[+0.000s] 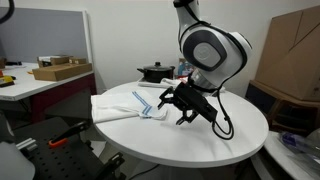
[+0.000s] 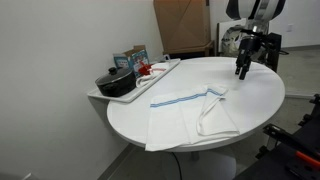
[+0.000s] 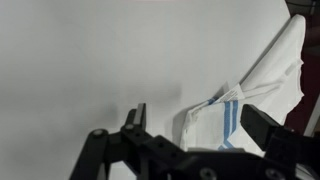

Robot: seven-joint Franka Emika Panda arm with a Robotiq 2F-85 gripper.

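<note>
A white cloth with blue stripes [image 2: 165, 123] lies on the round white table, with one part folded over near its right side. In the wrist view a crumpled corner of the cloth [image 3: 205, 128] shows at the lower right, partly hidden behind my fingers. My gripper [image 1: 172, 112] hangs over bare tabletop, to the right of the cloth in exterior view 1. Its fingers are apart in the wrist view, and the gripper has nothing held between them.
On a white tray at the table's far side stands a black lidded pot [image 2: 116, 80], with a red-and-white item [image 2: 152, 73] and a box [image 2: 133, 58] nearby. The white table [image 1: 215, 145] is bare across its right part in exterior view 1.
</note>
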